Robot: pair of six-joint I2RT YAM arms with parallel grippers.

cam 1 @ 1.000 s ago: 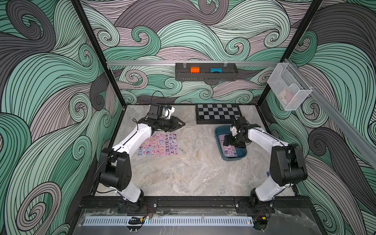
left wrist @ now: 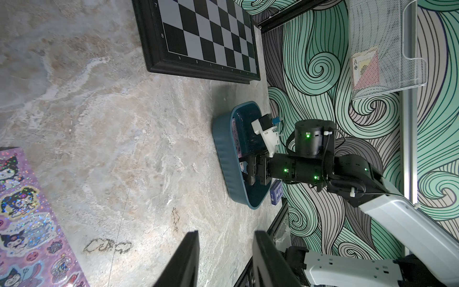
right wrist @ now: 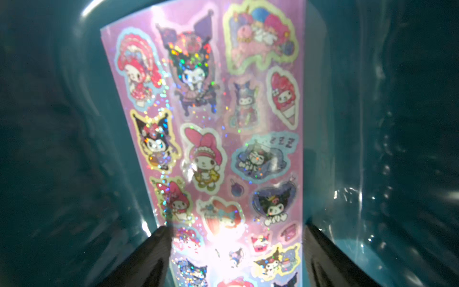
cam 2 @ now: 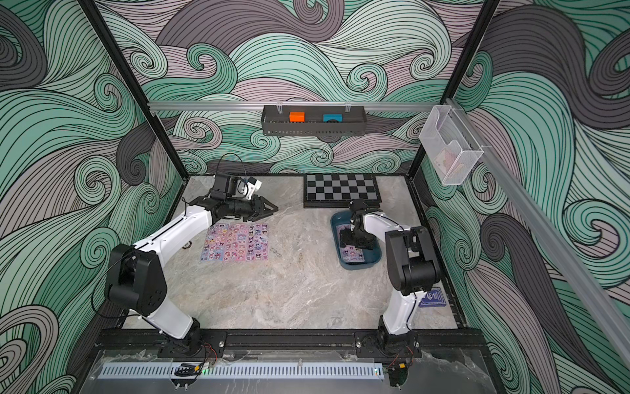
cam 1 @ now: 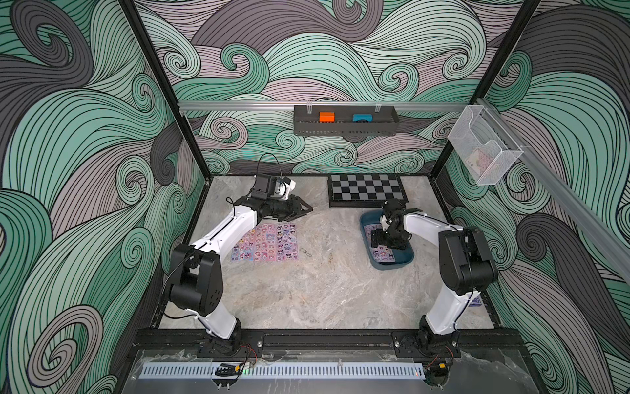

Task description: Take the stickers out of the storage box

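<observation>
Inside the blue storage box (cam 1: pixel 395 265) a pink sticker sheet (right wrist: pixel 229 129) lies flat on the bottom, its lower end running out of the right wrist view. My right gripper is down in the box, its two fingers apart on either side of the sheet's near end; no grip on the sheet shows. Several more sticker sheets (cam 1: pixel 265 243) lie side by side on the left of the table. Above and behind them hovers my left gripper, open over bare tabletop with nothing between its fingers.
A checkered board (cam 1: pixel 366 189) lies at the back, just behind the box. On the right wall hangs a mesh basket (cam 1: pixel 485 147). A blue card pack (cam 2: pixel 432 297) rests near the right edge. The table's middle is clear.
The right arm has moved left and lower, bringing its gripper further over the sheet in the box. The left arm has barely shifted.
</observation>
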